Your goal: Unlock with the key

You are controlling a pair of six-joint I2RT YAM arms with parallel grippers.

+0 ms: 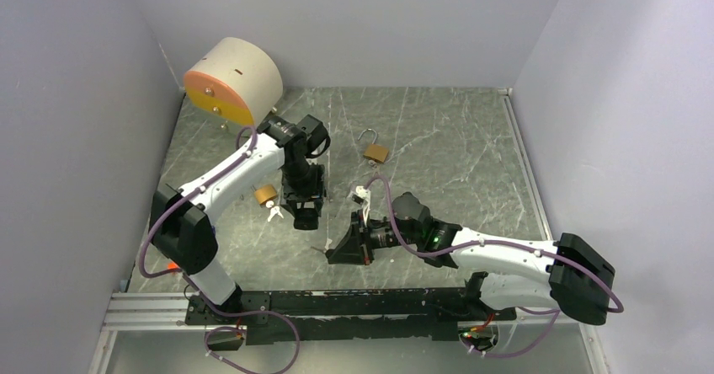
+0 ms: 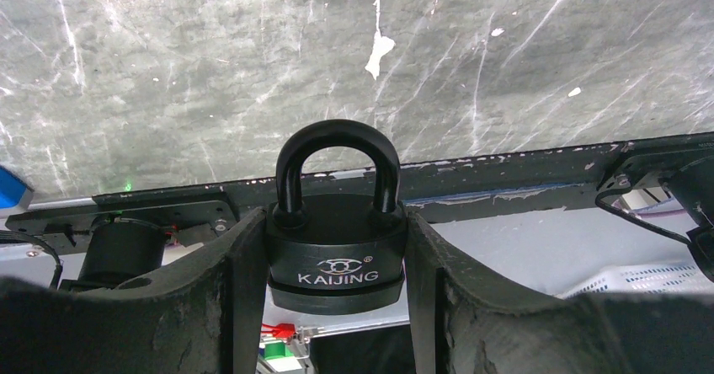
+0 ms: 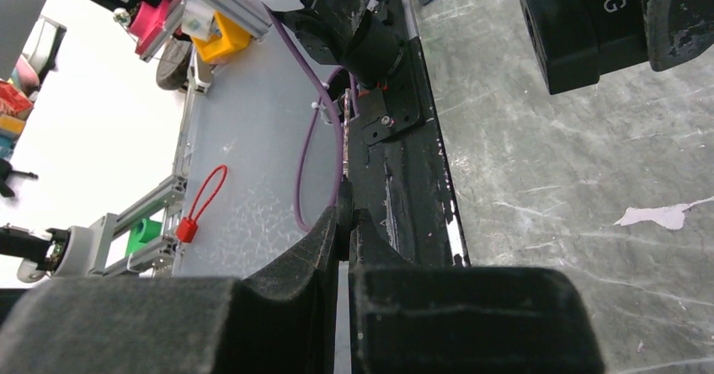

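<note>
A black padlock [image 2: 337,264] is clasped at its sides by my left gripper, which is shut on it. Its shackle [image 2: 338,130] points away from the gripper, both legs meeting the body. In the right wrist view part of the padlock [image 3: 581,29] shows at upper right; I cannot make out a keyhole. My right gripper is shut on the black head of a key, and the thin blade of this key [image 3: 346,134] sticks out ahead. From above, the key tip [image 1: 317,249] lies in front of the padlock [image 1: 306,220], apart from it.
On the left lies a brass padlock [image 1: 265,195] with silver keys [image 1: 275,211]. Behind the right gripper sits an opened brass padlock [image 1: 375,152]. A cream rounded box [image 1: 244,75] stands at the back left. The table's right half [image 1: 455,155] is largely clear.
</note>
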